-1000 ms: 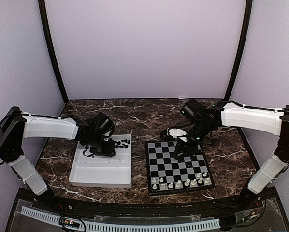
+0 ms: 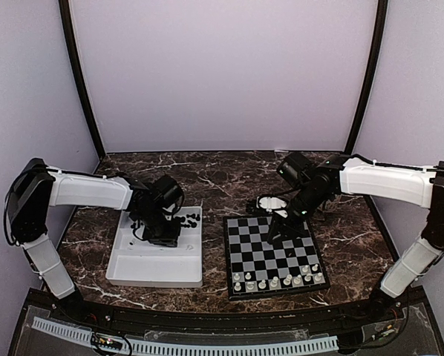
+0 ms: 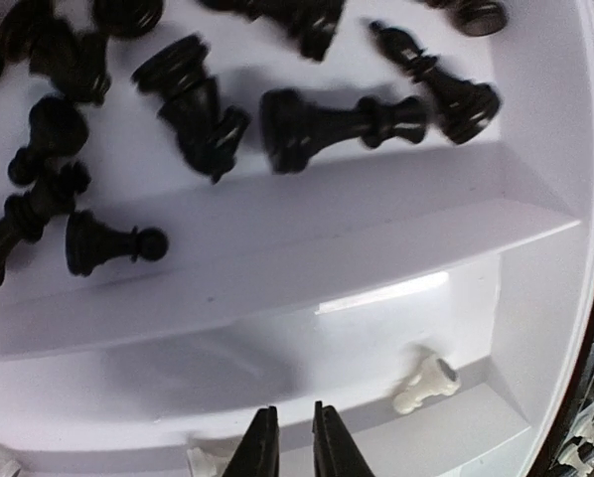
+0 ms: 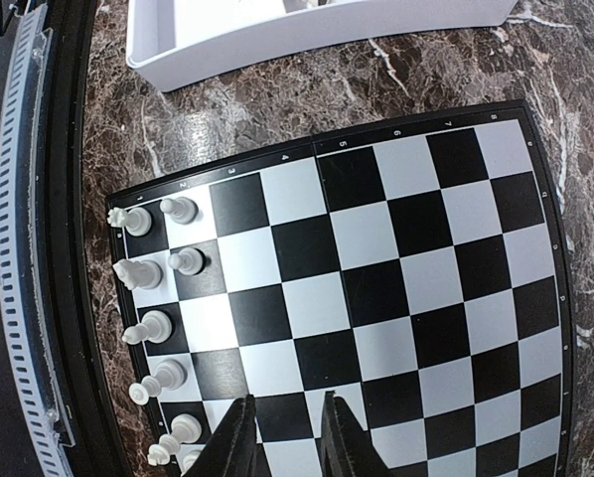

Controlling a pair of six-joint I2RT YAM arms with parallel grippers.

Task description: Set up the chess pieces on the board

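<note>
The white tray (image 2: 154, 278) holds black pieces, such as the rook (image 3: 297, 134), in its back section and white pieces, such as a pawn (image 3: 426, 383), in the middle section. My left gripper is over the middle section, fingertips a little apart; whether anything sits between them is unclear. The chessboard (image 4: 367, 298) has white pieces (image 4: 148, 273) standing along one end, some in a second row. My right gripper hangs above the board with fingers apart and nothing visible between them.
The marble table (image 2: 192, 167) is clear behind the tray and board. A dark rail with a perforated strip (image 2: 185, 346) runs along the front. Walls stand at the back and both sides.
The right arm and the board look unchanged.
</note>
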